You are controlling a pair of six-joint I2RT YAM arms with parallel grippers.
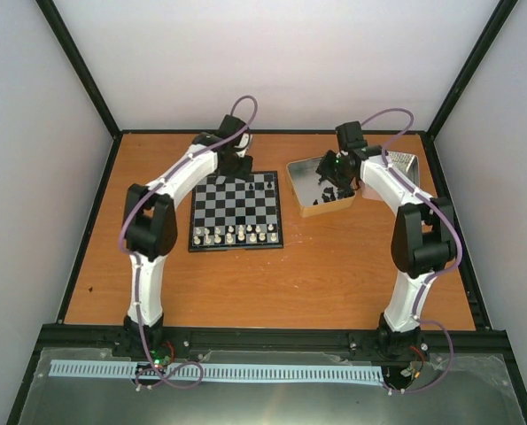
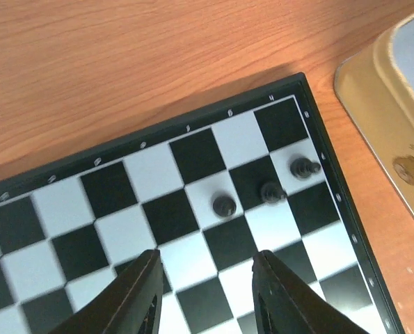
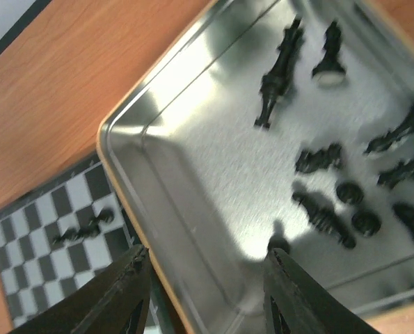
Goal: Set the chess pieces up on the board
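Observation:
The chessboard [image 1: 235,212] carries white pieces in rows along its near side. Three black pawns stand at its far right corner, among them a middle pawn [image 2: 271,193]. My left gripper is over the board with fingers apart and nothing between them. My right gripper is open above the metal-floored box [image 3: 193,139], which holds several black pieces, some lying on their sides, such as a long piece [image 3: 280,76].
The box stands just right of the board, with a second light container [image 1: 405,164] behind it at the right. The wooden table [image 1: 360,266] is clear in front.

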